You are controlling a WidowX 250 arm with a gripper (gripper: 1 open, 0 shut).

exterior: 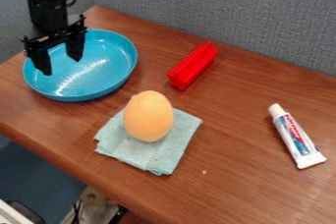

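My black gripper (pixel 59 49) is open over the left part of a blue plate (pixel 98 80), its fingers apart with nothing seen between them. An orange egg-shaped object (pixel 148 116) rests on a folded pale cloth (pixel 172 151) in the centre front of the table. A red bar-shaped object (pixel 194 65) lies behind it, right of the plate. A white toothpaste tube (pixel 296 135) lies at the right.
The wooden table (pixel 247 181) has free room at the front right and between the red object and the tube. A grey padded wall (pixel 237 12) runs along the back.
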